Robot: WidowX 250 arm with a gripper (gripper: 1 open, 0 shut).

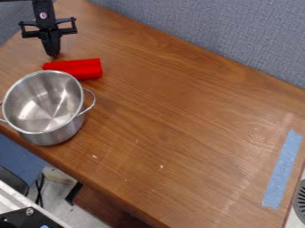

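My black gripper (50,48) hangs at the top left of the camera view, shut, with nothing visible between its fingers. Just below it a red rectangular block (73,68) lies on the wooden table (191,134), apart from the fingertips. A steel pot (43,107) with side handles stands at the left, just below the red object.
A strip of blue tape (281,169) runs along the table's right side, beside a round grey object (298,201) with black slots at the edge of view. The middle and right of the table are clear. A grey padded surface borders the back.
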